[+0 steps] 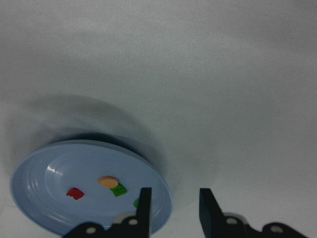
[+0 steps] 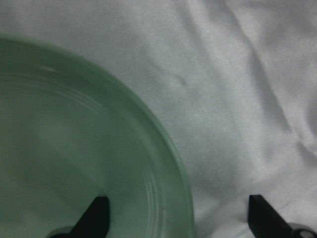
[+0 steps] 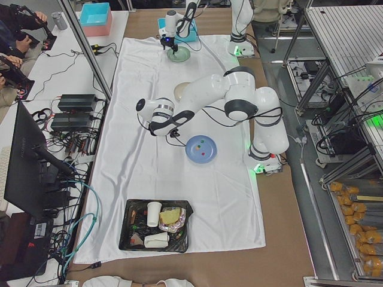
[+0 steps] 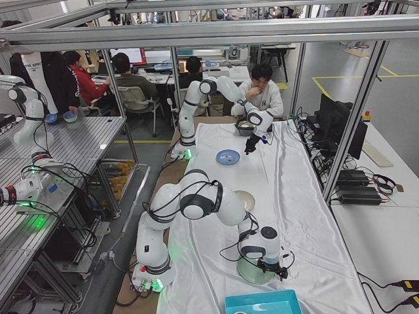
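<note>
My left gripper is open above the white cloth beside a blue plate (image 1: 64, 163), which holds a red piece (image 1: 75, 193), an orange piece (image 1: 108, 181) and green pieces (image 1: 119, 190). In the camera left view the plate (image 3: 201, 155) is just right of that gripper (image 3: 170, 134). My right gripper is open over the rim of a green plate (image 2: 59, 124), one finger above the plate and the other above the cloth.
A black tray (image 3: 125, 233) with cups and food stands at one end of the cloth, a cyan bin (image 4: 262, 301) at the other. A beige plate (image 4: 245, 200) sits between the arms. The middle cloth is otherwise clear.
</note>
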